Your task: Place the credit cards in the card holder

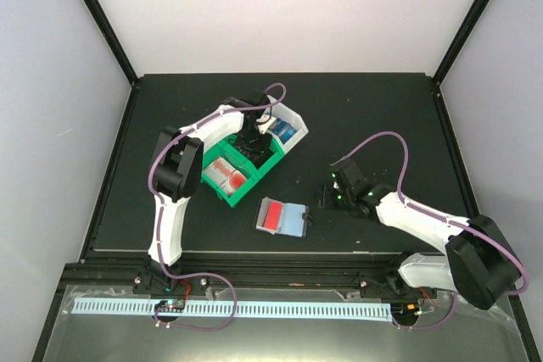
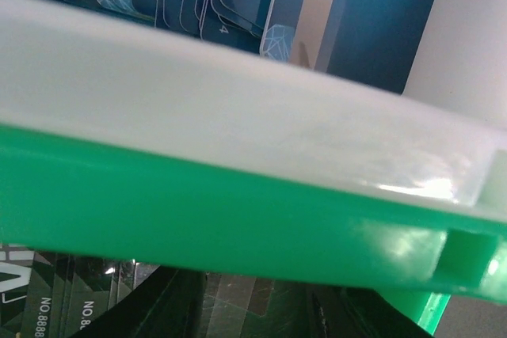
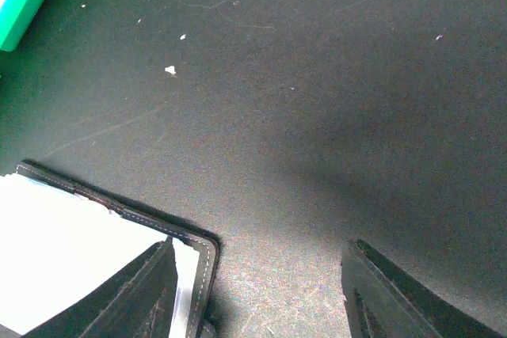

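Dark cards (image 2: 67,298) lie in the green box (image 1: 233,198), in the compartment under my left gripper. Its fingers stand part open down among them, with a dark card surface showing in the gap; the fingertips are partly hidden behind the green wall. Red-and-white cards (image 1: 224,175) fill the nearer compartment, and blue cards (image 1: 282,130) lie in the white box (image 1: 297,135). The card holder (image 1: 293,219) lies spread flat on the table, a red card (image 1: 272,215) on its left half. My right gripper is open and empty, its left finger over the holder's corner.
The white and green box walls rise close in front of my left gripper. To the right of the boxes, the black table (image 1: 373,108) is bare. My right arm (image 1: 424,218) reaches in from the right front.
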